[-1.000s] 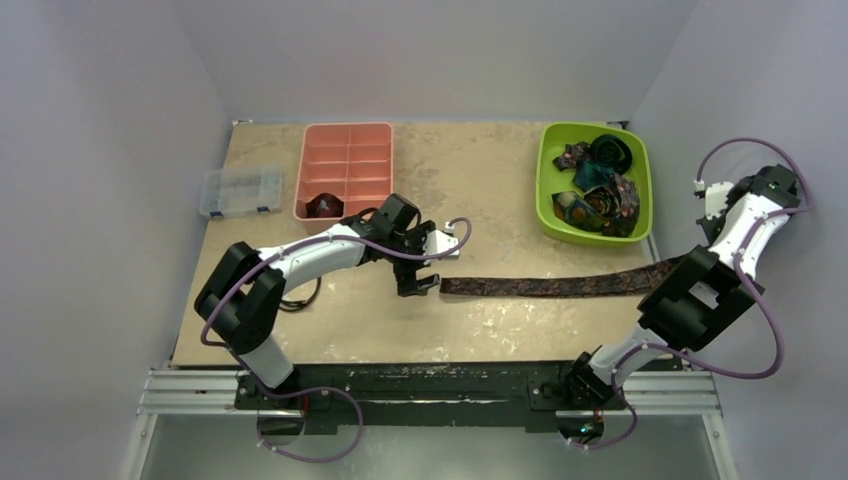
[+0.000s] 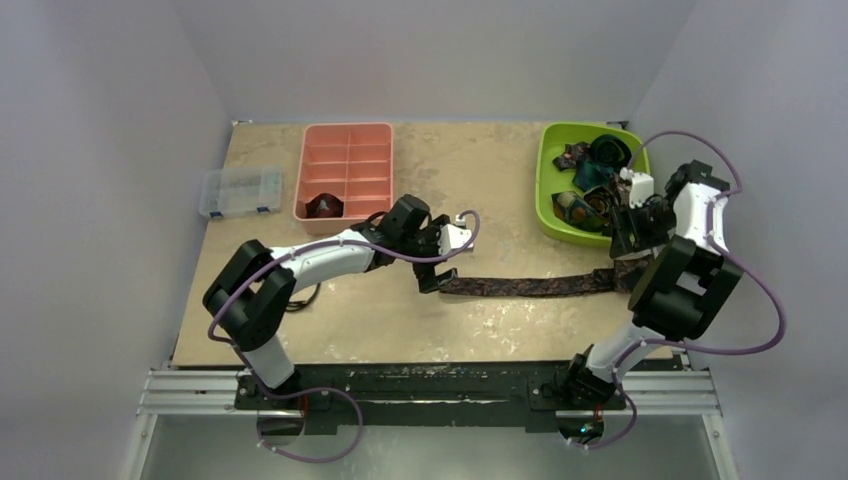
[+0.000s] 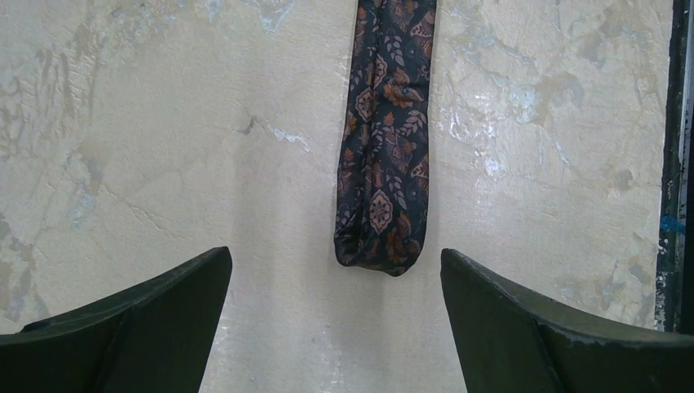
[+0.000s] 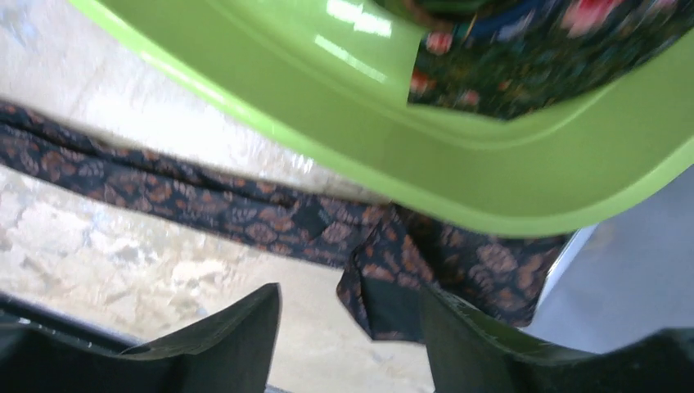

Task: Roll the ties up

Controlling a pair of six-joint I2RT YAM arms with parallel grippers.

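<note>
A dark tie with a brown floral pattern (image 2: 530,287) lies lengthwise across the table, flat over most of its length. Its left end (image 3: 380,237) is squared off and lies ahead of my left gripper, which stands open with empty space between its fingers. Towards the right, beside the green tub, the tie is folded over on itself in a loose crumple (image 4: 393,262). My right gripper hovers over that folded part with its fingers apart; nothing appears gripped between them.
The green tub (image 2: 548,205) holds several other ties and overhangs the tie's right part. A pink divided box (image 2: 348,130) with a dark roll in one compartment, a clear case (image 2: 240,192) and a black cable (image 2: 303,303) are at left. The table's front middle is bare.
My right arm came in leftward from beyond the table's right side. The tie's right part, stretched out a second ago, is now folded. My left gripper shifted slightly right.
</note>
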